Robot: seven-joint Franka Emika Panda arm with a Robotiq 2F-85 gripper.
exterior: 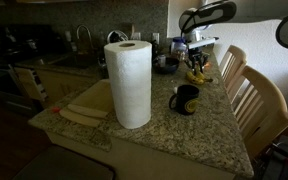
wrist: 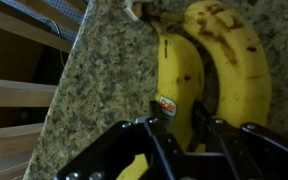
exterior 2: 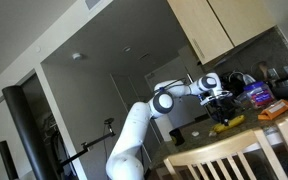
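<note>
Yellow bananas (wrist: 249, 85) with brown spots lie on the speckled counter in the wrist view, one carrying a small sticker. My gripper is low over the nearer banana (wrist: 180, 75), its dark fingers spread to either side of it. Whether they press on the fruit is too dark to tell. In exterior view 1, the gripper (exterior: 195, 68) is down at the bananas (exterior: 198, 77) near the far end of the counter. Exterior view 2 also shows the arm reaching down to the yellow bananas (exterior 2: 227, 125).
A paper towel roll (exterior: 131, 85) and a black mug (exterior: 185, 99) stand nearer on the counter. A dark pot (exterior: 166, 65) is left of the bananas. An orange packet (exterior 2: 275, 109) lies beyond them. Wooden chairs (exterior: 261, 110) line the counter's edge.
</note>
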